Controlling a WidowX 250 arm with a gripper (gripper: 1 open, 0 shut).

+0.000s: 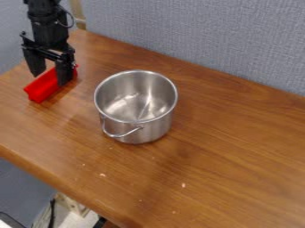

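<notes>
A black gripper [48,64] hangs at the upper left of the camera view, its fingers open over a red rectangular block [42,89] lying on the wooden table. The fingertips are down at the block's upper part, partly covering it; whether they touch it cannot be told. A large steel pot [136,107] with a wire handle stands to the right of the block, near the middle of the table.
The wooden table [226,169] is clear to the right of and in front of the pot. A grey wall runs along the back. The table's edge drops away at the lower left, with cables below.
</notes>
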